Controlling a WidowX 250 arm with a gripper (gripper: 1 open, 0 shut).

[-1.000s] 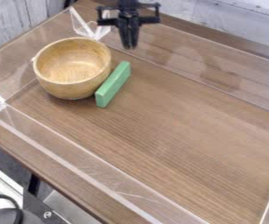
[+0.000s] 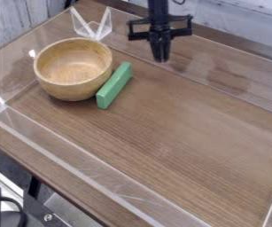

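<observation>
A wooden bowl sits on the left of the wooden table, with a long green block lying beside it at its lower right. My gripper is at the top centre, above the back part of the table to the upper right of the bowl. Its dark fingers point down and look shut, with nothing seen between them.
A white, crown-like translucent object stands at the back left, behind the bowl. The middle, right and front of the table are clear. A wall runs along the back.
My gripper has moved from higher up at the back toward the front and right, now sitting lower in the view. The bowl and green block stay put.
</observation>
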